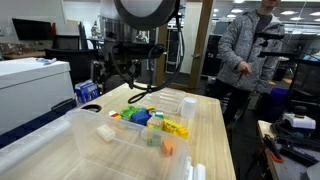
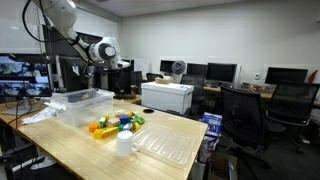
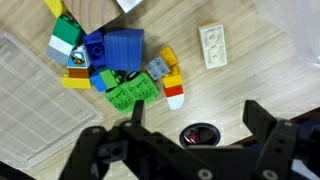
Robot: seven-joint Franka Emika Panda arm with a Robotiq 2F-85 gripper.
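Note:
My gripper is open above the table, with nothing between its fingers. Below it in the wrist view lie a green block (image 3: pixel 133 92), a blue block (image 3: pixel 123 48) and a short row of orange, red and white pieces (image 3: pixel 173 88). A pale studded brick (image 3: pixel 213 46) lies apart on the right. Blue, white and yellow pieces crowd the upper left beside a wooden block (image 3: pixel 92 10). Exterior view 1 shows the gripper hanging beyond the far side of a clear bin (image 1: pixel 125 155), with the colourful block pile (image 1: pixel 140 115) below.
A white cup (image 2: pixel 125 143) and a flat clear tray (image 2: pixel 168 144) stand near the blocks. A round black object (image 3: pixel 200 135) lies at the bottom of the wrist view. The table's front right is bare. A person (image 1: pixel 250 45) stands behind the table.

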